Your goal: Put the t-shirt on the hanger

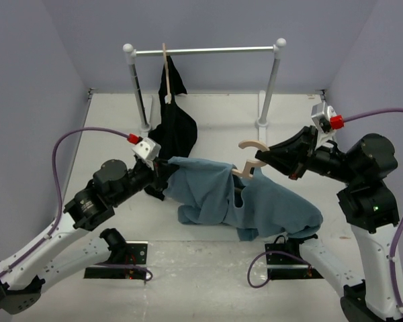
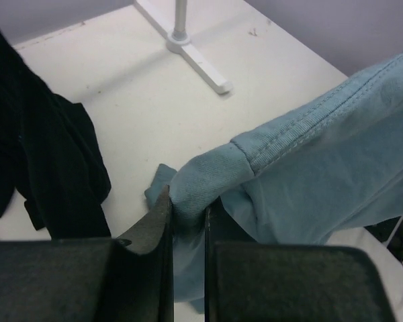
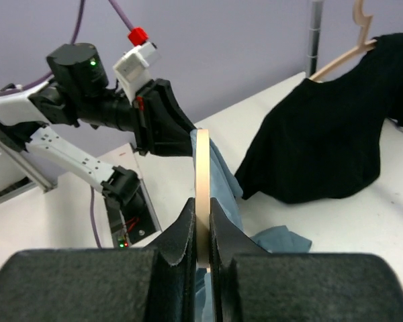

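Note:
A blue t-shirt [image 1: 211, 191] is stretched between the two arms above the white table, its right part hanging around the lower end of a wooden hanger [image 1: 247, 168]. On the left, my left gripper [image 1: 166, 169] is shut on the shirt's edge; in the left wrist view a hemmed fold [image 2: 211, 176] is pinched between its fingers. My right gripper [image 1: 267, 155] is shut on the hanger near its hook, and the hanger appears edge-on [image 3: 202, 194] in the right wrist view. Most of the hanger's lower part is hidden by the cloth.
A white rack's rail [image 1: 215, 50] spans the back. At its left end hangs a black garment [image 1: 174, 131] on another wooden hanger [image 1: 166, 74], just behind my left gripper. The rail's middle and right are bare.

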